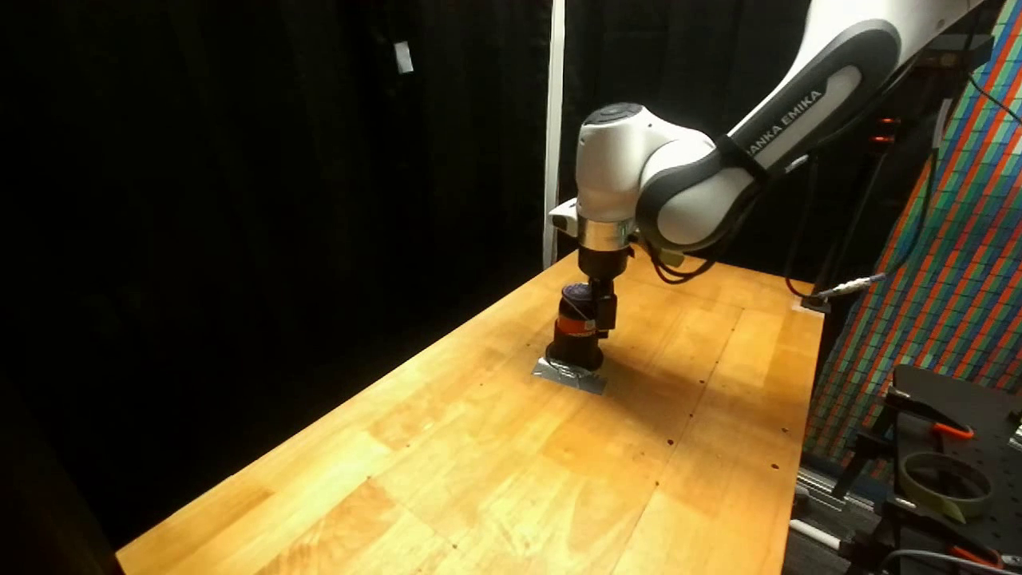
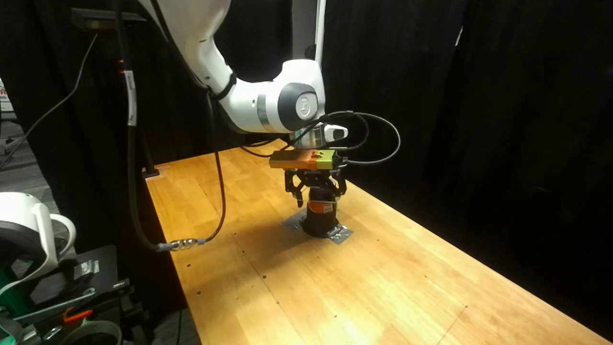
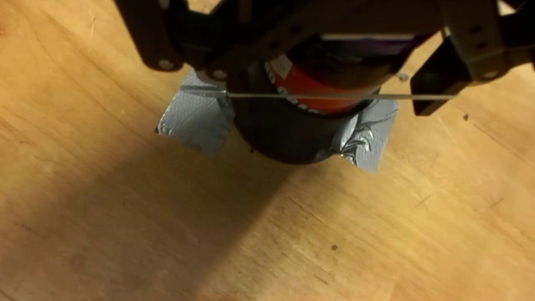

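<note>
A dark container (image 1: 575,307) with an orange label stands upright in a black round base (image 1: 575,358) on the table. In the wrist view grey tape (image 3: 198,123) lies at both sides of the base (image 3: 296,143). My gripper (image 2: 319,199) points down at the container's upper part and stands open, its fingers (image 3: 441,77) spread to either side. A thin pale strand (image 3: 416,97) runs between the fingers, across the front of the orange label (image 3: 321,93). Whether a finger touches the container cannot be told; the arm hides part of its top.
Bare wooden table (image 1: 460,460) surrounds the base, with free room in front. A cable (image 2: 220,189) hangs from the arm beside the table edge. Off that edge stands a dark side cart (image 1: 958,402) with clamps and a tape roll (image 1: 944,484). Black curtains line the far side.
</note>
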